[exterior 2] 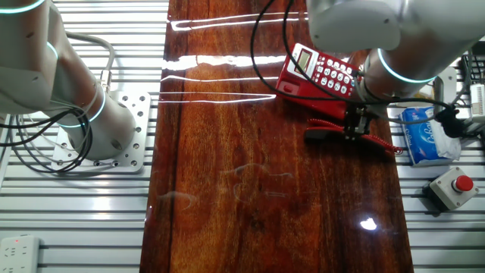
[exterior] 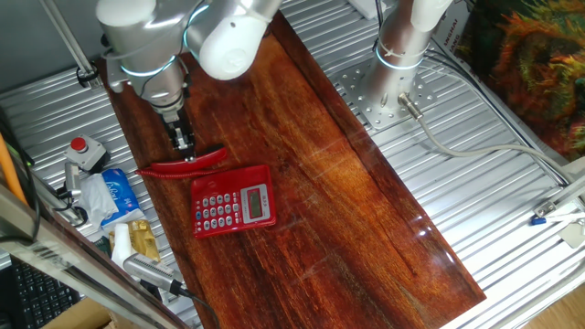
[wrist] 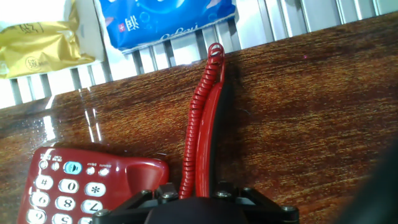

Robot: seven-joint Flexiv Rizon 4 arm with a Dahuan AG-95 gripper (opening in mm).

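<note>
A red corded handset [exterior: 189,164] lies on the wooden table beside the red telephone base [exterior: 232,203], whose keypad and small display face up. My gripper [exterior: 184,148] points down at the middle of the handset. At the bottom of the wrist view, the fingers of my gripper stand on either side of the handset [wrist: 206,143] and its coiled cord [wrist: 193,130]. Little gap shows there, but the gripper body hides the contact, so a firm hold cannot be confirmed. Exterior view 2 shows the handset [exterior 2: 324,134] low at table level, partly behind the gripper.
Past the table edge lie a blue tissue pack [exterior: 119,194], a gold packet [exterior: 143,239] and a red-topped button box [exterior: 85,153]. A black cable [exterior 2: 303,95] crosses exterior view 2 in front of the phone. Most of the wooden table [exterior: 338,219] is clear.
</note>
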